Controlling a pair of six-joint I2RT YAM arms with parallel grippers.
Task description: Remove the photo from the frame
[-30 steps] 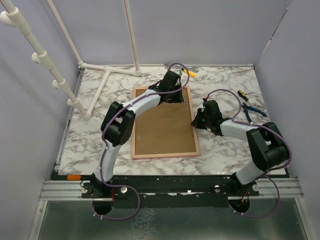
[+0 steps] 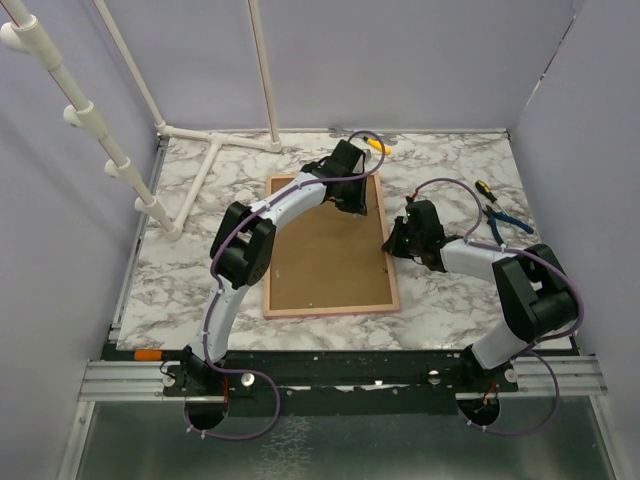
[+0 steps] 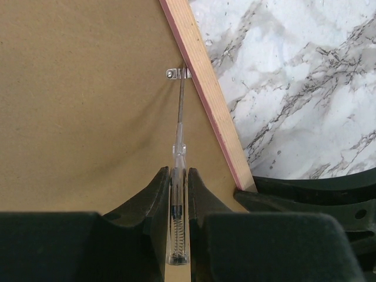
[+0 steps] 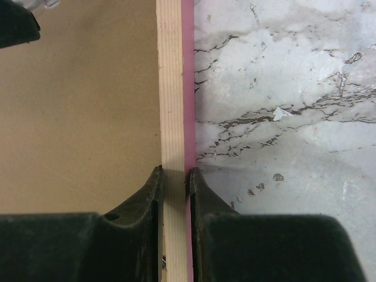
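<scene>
The frame (image 2: pixel 330 311) lies back up on the marble table, its brown backing board (image 3: pixel 88 106) inside a wooden rim (image 3: pixel 214 100). My left gripper is shut on a thin screwdriver-like tool with a clear handle (image 3: pixel 177 235); its tip is at a small metal tab (image 3: pixel 172 74) by the rim's inner edge. My right gripper is shut on the frame's right rim (image 4: pixel 171 88), pink on its outer side. In the top view both grippers are over the right half of the frame, the left one higher up.
Yellow-handled tool (image 2: pixel 377 145) lies behind the frame; pliers (image 2: pixel 508 220) and a screwdriver (image 2: pixel 486 191) lie to the right. White pipes (image 2: pixel 190 200) stand at the back left. The marble left of the frame is clear.
My left arm has shifted slightly to the right, and its gripper's fingertips down and toward the front of the table. The right arm and the frame show no visible movement.
</scene>
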